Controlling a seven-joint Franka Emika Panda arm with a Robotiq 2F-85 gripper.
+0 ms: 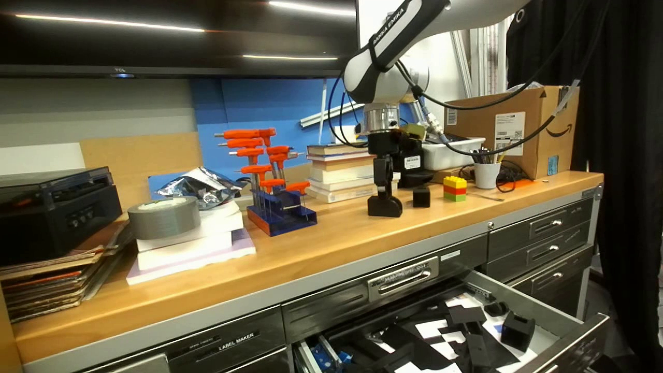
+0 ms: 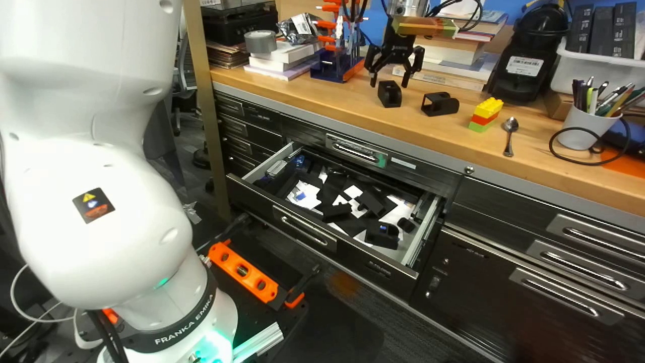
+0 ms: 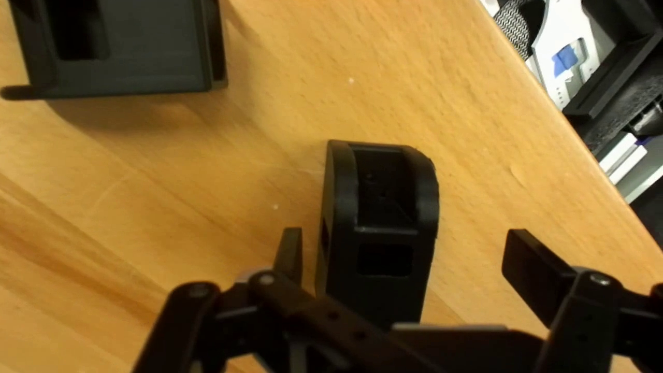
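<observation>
On the wooden worktop lies a black block with a rounded end [image 3: 385, 248], seen from above in the wrist view and as a black block [image 2: 390, 94] in exterior view 2. Over it my gripper stands open, pointing down, with its fingers apart. The block's upper part shows between the two fingers, closer to the left one, and neither visibly grips it. Its near end is hidden behind the gripper's body. A second black block [image 2: 439, 104] rests to the right in exterior view 2, clear of the gripper.
Below the worktop, an open drawer [image 2: 375, 266] holds several black parts and white pieces. Yellow, red and green toy bricks [image 2: 485, 115], a spoon [image 2: 509, 134] and a pen cup [image 2: 581, 128] occupy the right side. Books [image 1: 340, 174] and a hex-key stand [image 1: 283, 212] are close behind and left.
</observation>
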